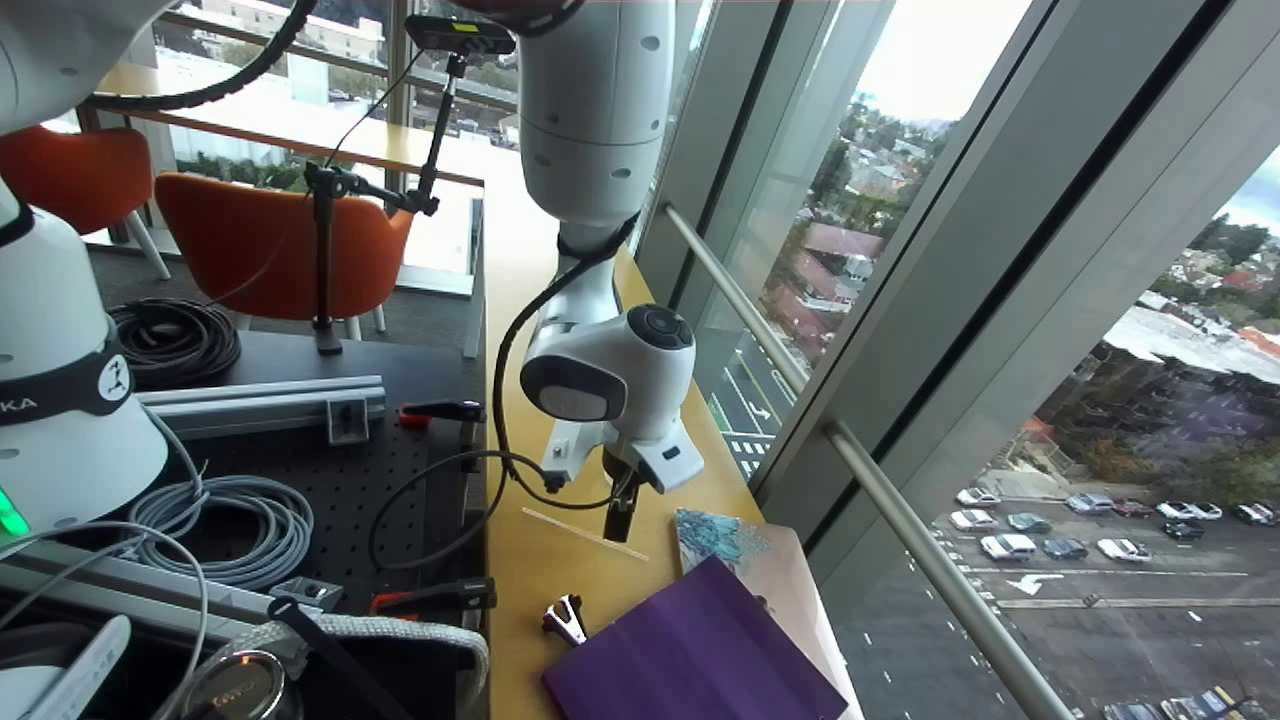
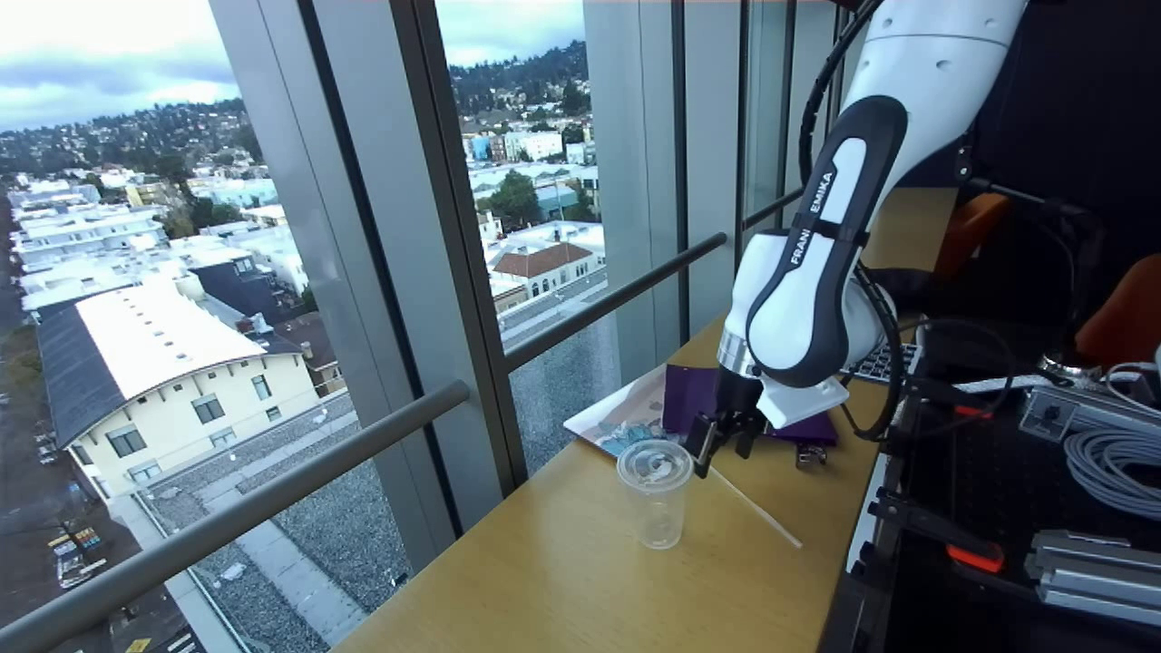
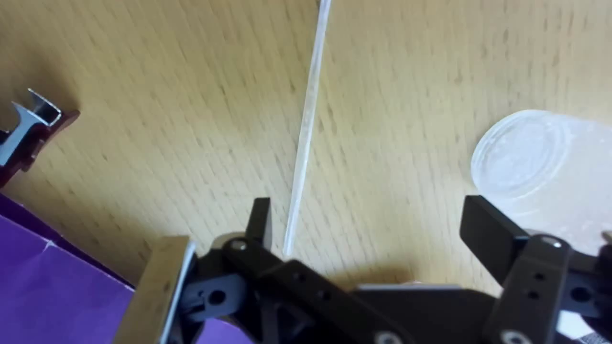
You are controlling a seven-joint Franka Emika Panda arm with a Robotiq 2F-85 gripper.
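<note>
A clear plastic cup with a lid [image 2: 658, 502] stands upright on the wooden table; its translucent side and round base [image 3: 519, 155] show at the right of the wrist view. Beside it lies a thin, pale straw [image 3: 307, 123], flat on the wood. My gripper is open, its two black fingers wide apart with nothing held. The straw's near end shows between the fingers, closer to the left one. From exterior view 2, the gripper [image 2: 725, 441] hangs low above the table, just right of the cup. In exterior view 1 the arm largely hides the cup.
A purple folder [image 1: 696, 654] lies over a pale printed sheet [image 1: 780, 570] by the window side. A staple remover [image 1: 564, 619] sits at the folder's edge. Bare tabletop [image 2: 544, 582] spreads out in front of the cup.
</note>
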